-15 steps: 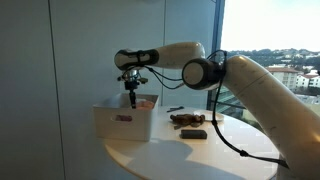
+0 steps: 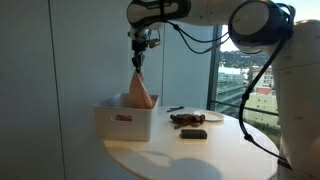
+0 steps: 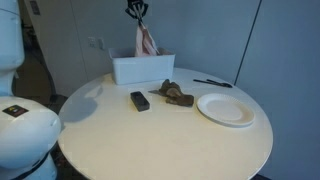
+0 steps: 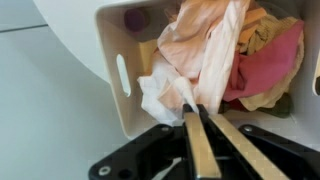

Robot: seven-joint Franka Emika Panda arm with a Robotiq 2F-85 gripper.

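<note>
A pale pink cloth [image 2: 139, 92] hangs stretched from my gripper [image 2: 137, 68], its lower part inside the white box [image 2: 122, 127]. My fingers are closed on the cloth's upper end. In the second exterior view the same cloth [image 3: 145, 42] rises above the box [image 3: 142, 71], below the gripper [image 3: 137, 12]. Seen from the wrist, the cloth [image 4: 195, 45] runs from the fingertips down into the box, with its whitish end spread near a handle slot. Other cloths, a red one [image 4: 258, 72] and tan ones, lie in the box beneath.
A dark block [image 3: 140, 101], a brown crumpled item [image 3: 174, 94] and a white plate [image 3: 226, 110] rest on the round table [image 3: 170, 145]. Dark utensils [image 3: 212, 83] lie toward the back. The table's front is bare.
My gripper has risen from inside the box to well above it. The pink cloth has come up with it, drawn into a tall hanging shape.
</note>
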